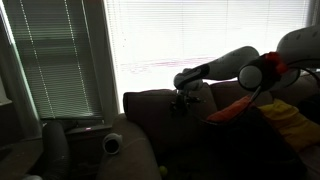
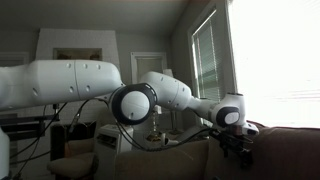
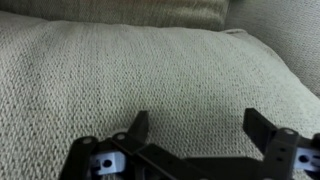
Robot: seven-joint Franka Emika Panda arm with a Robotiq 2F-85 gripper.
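In the wrist view my gripper stands open, its two dark fingers wide apart with nothing between them. Pale woven fabric of the couch (image 3: 190,70) fills most of that view beyond the fingertips. From the first exterior view, the gripper (image 1: 180,104) is a dark shape in front of the couch's back cushion (image 1: 148,118), near its upper edge. The second exterior view has the gripper (image 2: 246,150) at the end of the outstretched white arm (image 2: 170,90), beside the couch back (image 2: 290,150). Whether the fingers touch the fabric, I cannot tell.
Orange and yellow pillows (image 1: 290,125) lie on the couch at the right, below the arm. A bright window (image 1: 200,40) is behind the couch. A small white round device (image 1: 113,143) sits left of the couch. The room is dim.
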